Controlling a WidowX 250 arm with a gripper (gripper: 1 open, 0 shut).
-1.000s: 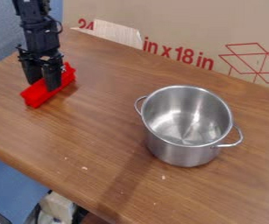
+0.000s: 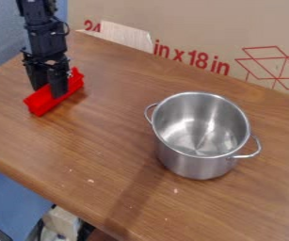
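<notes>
My black gripper (image 2: 49, 77) reaches down from the top left onto a red block (image 2: 41, 103), closed around its middle. The block is long and lies diagonally on the wooden table at the left, its ends showing either side of the fingers; their tips are partly hidden.
A steel pot (image 2: 200, 135) with two side handles stands on the right half of the table (image 2: 134, 198). A cardboard panel with red print (image 2: 222, 38) runs along the back. The middle of the table is clear. Blue floor shows beyond the left edge.
</notes>
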